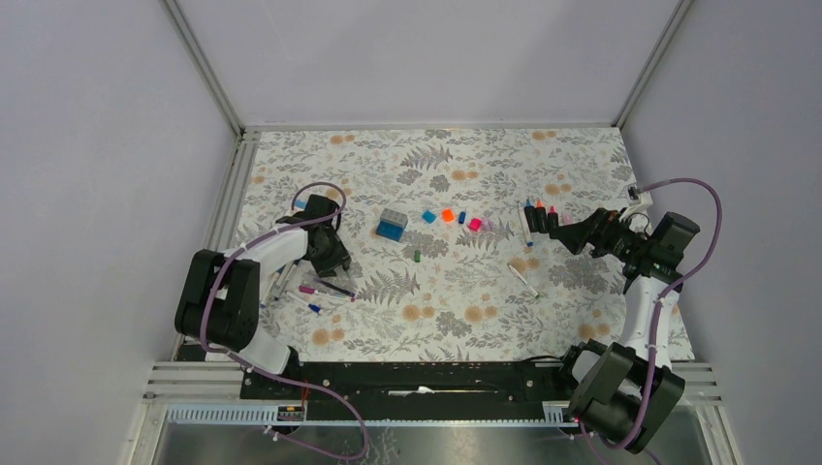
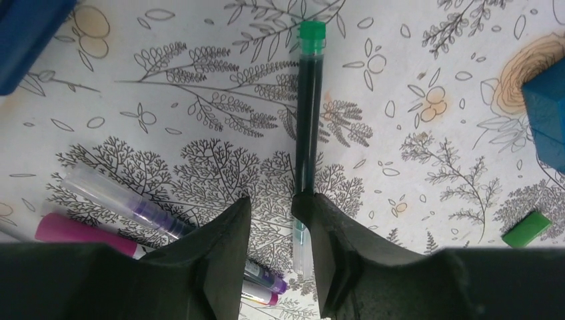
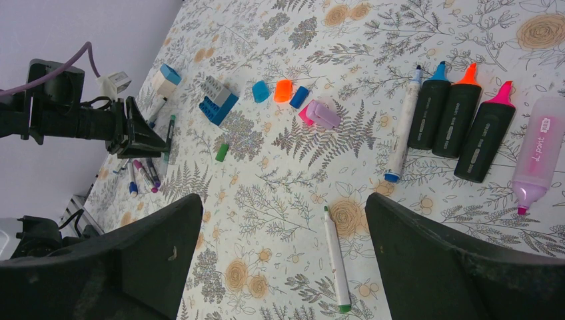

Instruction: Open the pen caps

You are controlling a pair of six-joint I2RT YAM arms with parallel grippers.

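Note:
A dark pen with a green end (image 2: pixel 308 100) lies upright in the left wrist view, its clear end toward my left gripper. That gripper's fingers stand apart, nothing gripped between them; the right-hand fingertip (image 2: pixel 305 208) overlaps the pen's lower part, and contact is unclear. Over at the right side, my right gripper is wide open and empty. Black highlighters with bare orange (image 3: pixel 457 113), blue (image 3: pixel 430 110) and pink (image 3: pixel 485 137) tips lie in a row beside a translucent pink one (image 3: pixel 538 150), also tip-bare. A loose green cap (image 3: pixel 222 152) rests mid-table.
Blue (image 1: pixel 428 216), orange (image 1: pixel 447 215) and pink (image 1: pixel 475 224) caps lie at mid-table. A blue-grey block (image 1: pixel 392 224) stands nearer the left arm. Several pens, including a magenta one (image 2: pixel 86 233), lie close to the left gripper. A white pen (image 3: pixel 337 260) has open cloth around it.

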